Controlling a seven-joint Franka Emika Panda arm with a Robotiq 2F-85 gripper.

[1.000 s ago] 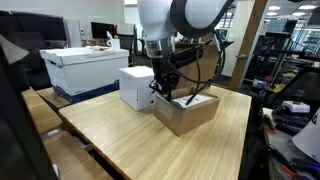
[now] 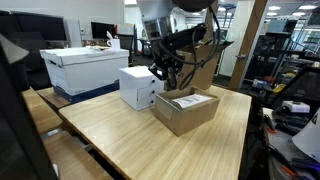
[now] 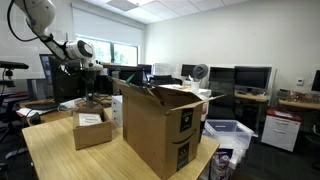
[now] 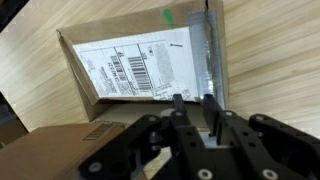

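Note:
A small open cardboard box (image 2: pixel 185 119) stands on the wooden table. Inside it lies a white printed label or packet (image 4: pixel 140 65) with barcodes, seen most clearly in the wrist view. My gripper (image 2: pixel 177 86) hangs just above the box's left-hand part in exterior view 1. From the wrist camera, the two dark fingertips of my gripper are apart, over the box's near edge, and nothing shows between them. A grey tape-like strip (image 4: pixel 209 60) runs along one side of the box.
A large cardboard box (image 3: pixel 165 132) with raised flaps stands on the same table. White boxes (image 2: pixel 86 72) sit toward the back. The table surface (image 2: pixel 135 140) in front of the small box is clear.
The gripper has risen from the small box's left rim to just above it. The box and its contents look to be in the same place.

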